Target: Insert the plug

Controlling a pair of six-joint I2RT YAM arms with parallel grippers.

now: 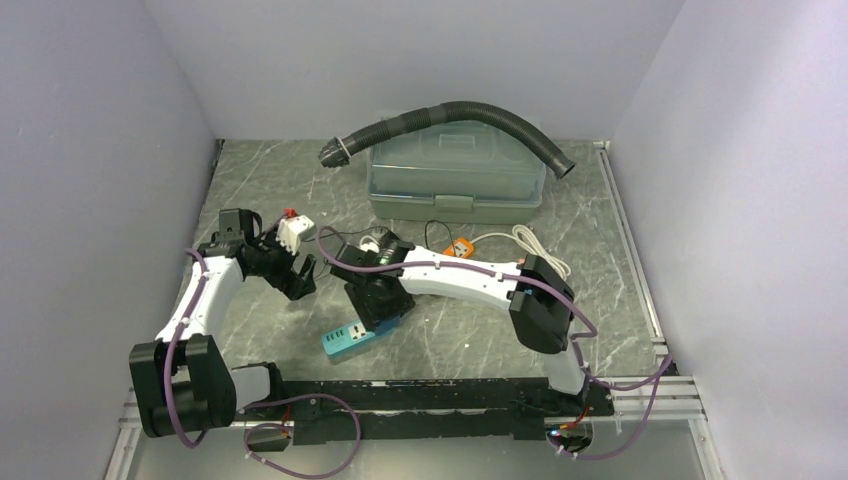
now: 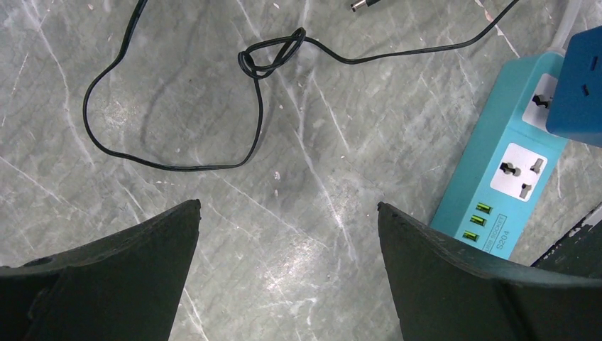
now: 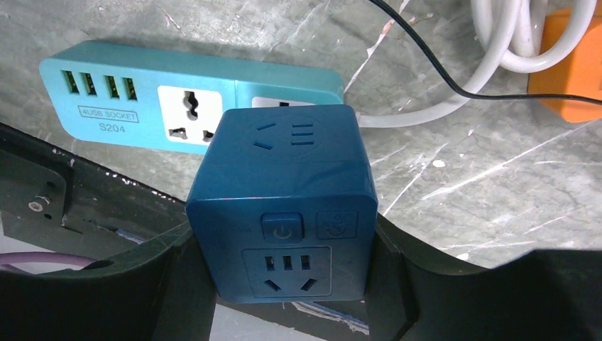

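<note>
A dark blue cube-shaped plug adapter (image 3: 284, 213) fills the middle of the right wrist view, with my right gripper shut on its two sides. Behind it lies the teal power strip (image 3: 145, 106), its near-end socket hidden partly by the cube and another socket bare. Whether the cube's prongs touch the strip cannot be told. In the left wrist view the cube (image 2: 578, 92) overlaps the far part of the strip (image 2: 490, 170). My left gripper stands open over bare table, left of the strip, with nothing between its fingers.
A thin black cable (image 2: 255, 106) lies looped on the table. An orange socket block (image 1: 459, 247) and a coiled white cord (image 1: 530, 242) lie farther back. The green case (image 1: 455, 180) carries a black hose (image 1: 450, 112). Open table (image 1: 470, 330) lies right of the strip.
</note>
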